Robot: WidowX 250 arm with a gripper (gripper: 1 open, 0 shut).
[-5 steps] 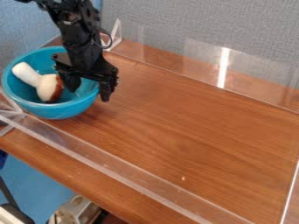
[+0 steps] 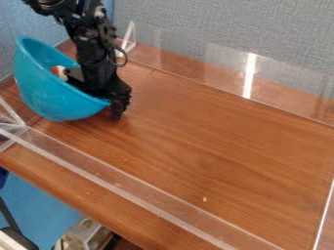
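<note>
A large blue bowl (image 2: 50, 90) is tipped steeply on its side at the back left of the wooden table, its underside and side toward the camera. My black gripper (image 2: 109, 98) is down at the bowl's right rim, its arm reaching from the top. The fingers are dark and overlap the rim, so whether they touch or grip it is hard to see. A small part of a white and brown object (image 2: 59, 72) shows above the bowl's edge; the rest is hidden.
The wooden table (image 2: 209, 156) is bare across the middle and right. Clear strips run along its edges, a grey padded wall (image 2: 209, 29) stands behind, and clutter lies below at the bottom left.
The bowl has tipped up from nearly upright, hiding most of the white and brown object. The gripper has moved slightly down.
</note>
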